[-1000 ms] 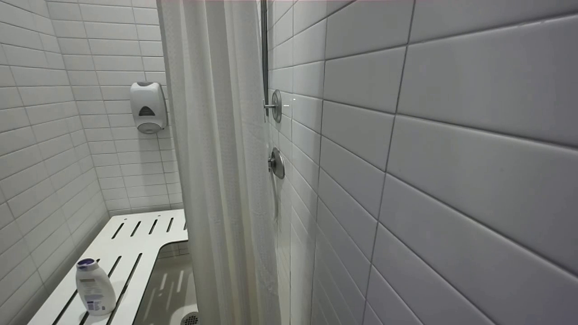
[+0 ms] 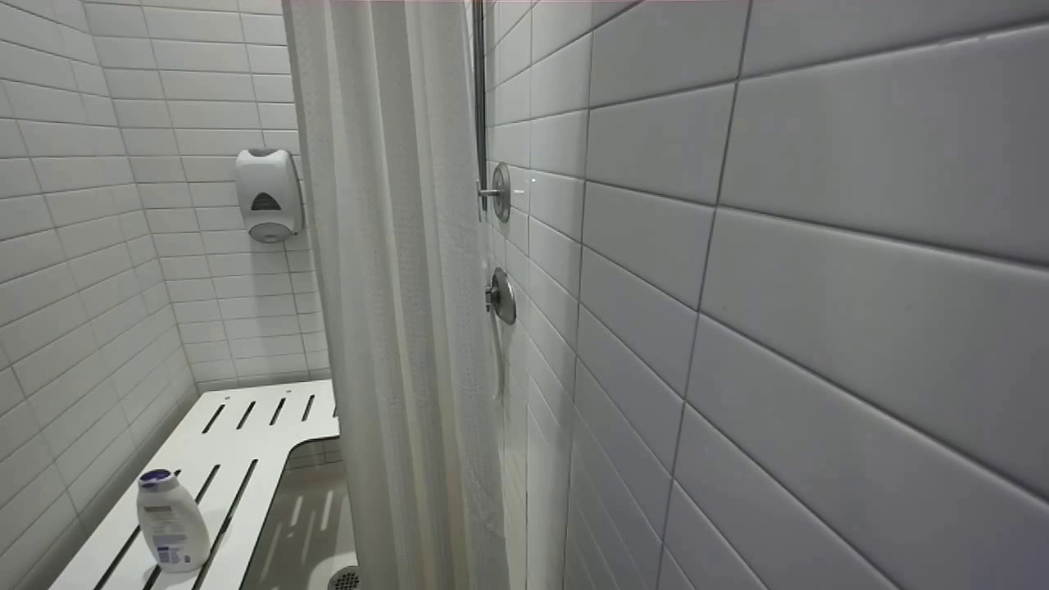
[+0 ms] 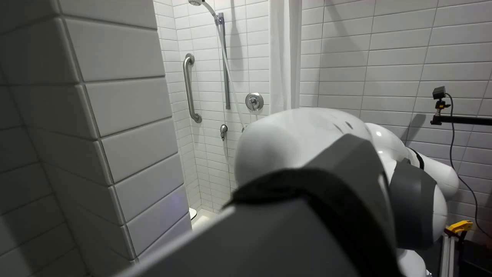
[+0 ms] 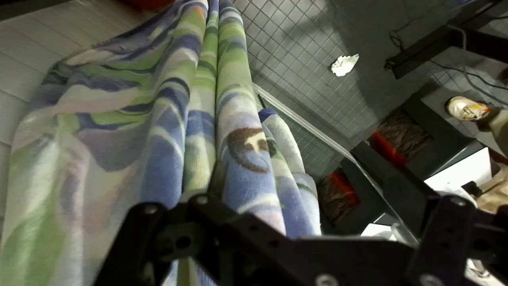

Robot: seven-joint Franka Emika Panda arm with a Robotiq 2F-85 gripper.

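Note:
A multicoloured towel, patterned in green, blue and purple, hangs in long folds over the left and middle of the wrist view. My gripper spans the lower part of that view with its black fingers wide apart. The left finger overlaps the towel folds, and part of the cloth shows in the space between the fingers. Whether finger and cloth touch, I cannot tell. On the right, the other finger is clear of the cloth. Neither exterior view shows the gripper; the second shows the white arm close up.
A white bottle stands on the slotted shower bench. A pale curtain hangs beside the tiled wall. A grab bar is fixed in the shower. Crumpled white paper lies on the tiled floor.
In exterior view 1, the curtain's edge sits very slightly farther left. The bottle and bench look the same.

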